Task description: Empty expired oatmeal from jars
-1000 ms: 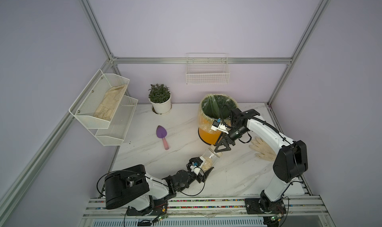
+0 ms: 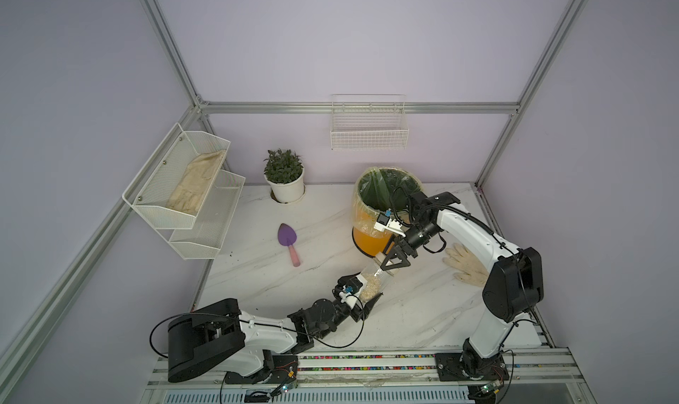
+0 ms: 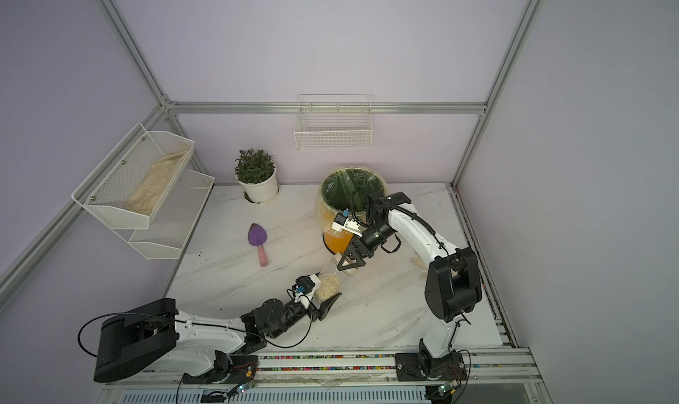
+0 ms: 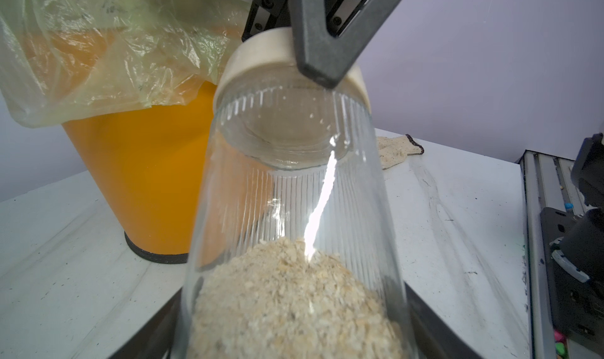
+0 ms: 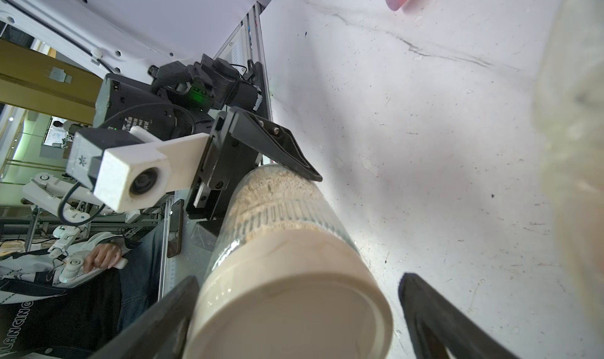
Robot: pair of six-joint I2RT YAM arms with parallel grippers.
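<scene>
A clear ribbed jar (image 4: 295, 201), partly filled with oatmeal (image 4: 295, 302), is tilted with its cream lid (image 5: 295, 264) toward the bin. My left gripper (image 2: 370, 299) is shut on the jar's lower body. The lid sits on the jar's mouth. My right gripper is open, with its fingers (image 5: 434, 315) on either side of the lid and a visible gap at the right side. In the left wrist view one right fingertip (image 4: 327, 63) hangs in front of the lid. The orange bin (image 2: 369, 242), lined with a green bag, stands behind the right gripper.
A purple trowel (image 2: 287, 235) lies on the table at left, with a potted plant (image 2: 285, 174) behind it. Gloves (image 2: 466, 265) lie at right. A white wire shelf (image 2: 194, 234) hangs on the left wall. The table between trowel and jar is clear.
The left arm's elbow has swung outward to the left, and its gripper has shifted slightly with the jar toward the right gripper. The right arm is almost still.
</scene>
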